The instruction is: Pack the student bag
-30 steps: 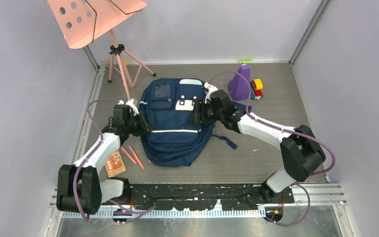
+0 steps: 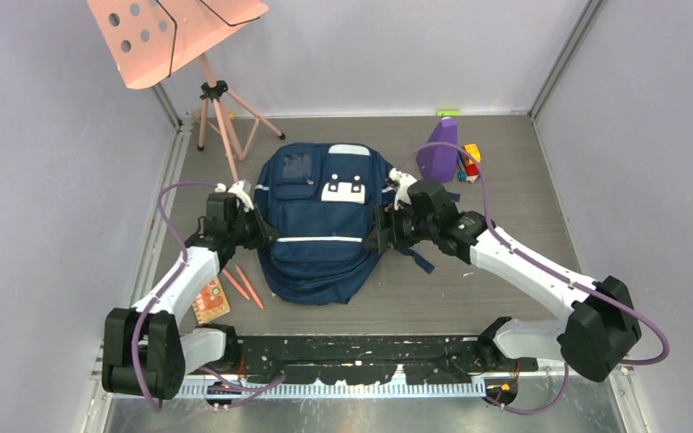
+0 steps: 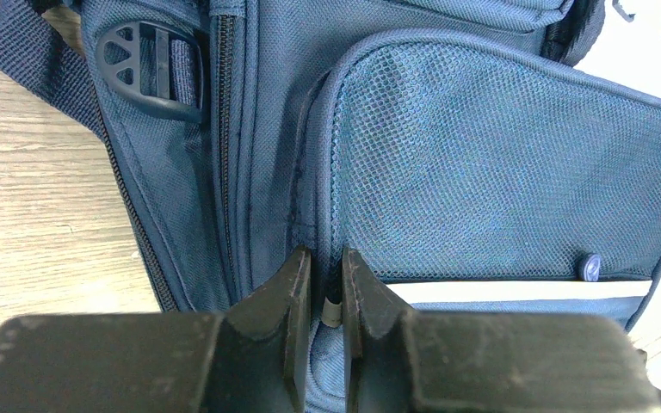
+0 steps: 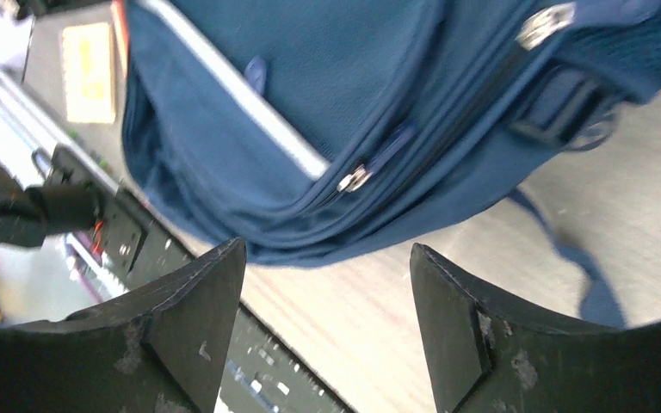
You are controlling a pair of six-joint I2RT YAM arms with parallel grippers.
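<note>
The navy student backpack (image 2: 316, 271) lies flat in the middle of the floor. At its left side my left gripper (image 2: 266, 233) is shut on the piped edge of the front pocket (image 3: 499, 172), seen between its fingertips in the left wrist view. My right gripper (image 2: 383, 230) is open at the bag's right edge, above its zippers; the right wrist view (image 4: 327, 262) shows nothing between its fingers, with a zipper pull (image 4: 355, 179) beyond them.
An orange notebook (image 2: 209, 298) and two orange pencils (image 2: 249, 287) lie lower left. A purple case (image 2: 438, 153) and toy-like coloured items (image 2: 470, 158) stand back right. A pink music stand (image 2: 226, 135) is back left. Floor at right is mostly clear.
My right gripper has moved down and right toward the bag's right edge. The left gripper stays where it was on the bag.
</note>
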